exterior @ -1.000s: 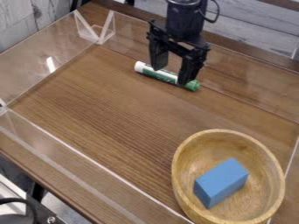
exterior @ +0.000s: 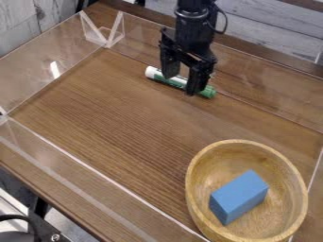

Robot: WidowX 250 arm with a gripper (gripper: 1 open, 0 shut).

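My black gripper (exterior: 186, 70) hangs low at the top middle of the view, its fingers open over a green and white tube (exterior: 164, 79) that lies on the wooden table. The gripper hides part of the tube; whether it touches the tube I cannot tell.
A round tan bowl (exterior: 202, 180) with a blue block (exterior: 237, 197) in it stands at the lower right. The left and middle of the table (exterior: 108, 123) are clear. Clear walls edge the table.
My gripper has shifted slightly left and turned over the tube. The tube, bowl and block look unmoved.
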